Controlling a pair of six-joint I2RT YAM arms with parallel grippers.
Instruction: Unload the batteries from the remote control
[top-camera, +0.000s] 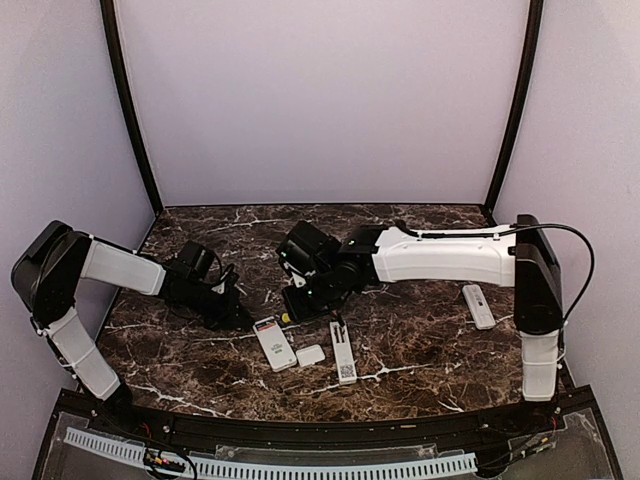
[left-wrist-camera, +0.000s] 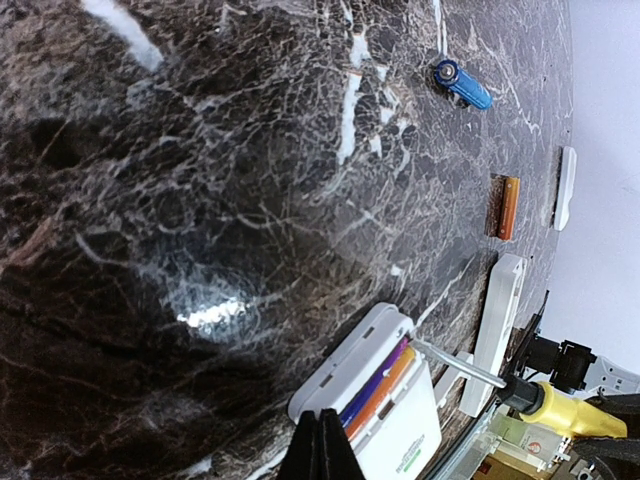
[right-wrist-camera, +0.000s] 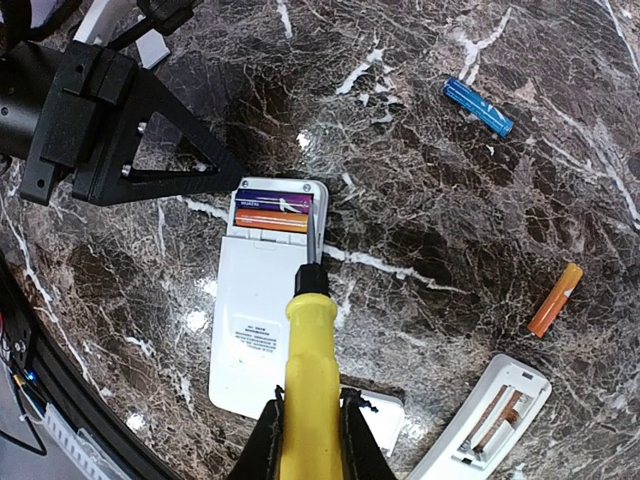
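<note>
A white remote control (right-wrist-camera: 252, 330) lies on the dark marble table with its battery bay open. Inside sit a purple battery (right-wrist-camera: 270, 201) and an orange battery (right-wrist-camera: 268, 220), side by side. My right gripper is shut on a yellow-handled screwdriver (right-wrist-camera: 312, 350), whose metal tip reaches the bay's edge at the batteries' ends; whether it touches them I cannot tell. At the opposite edge of the bay, my left gripper is shut with its fingertips against or just over the remote's side, nothing seen between them.
A second remote (right-wrist-camera: 480, 425) has an empty bay. Loose on the table lie a blue battery (right-wrist-camera: 478, 107) and an orange one (right-wrist-camera: 555, 299). A white cover (top-camera: 311, 355) rests beside the first remote. Another white remote (top-camera: 478, 306) is far right.
</note>
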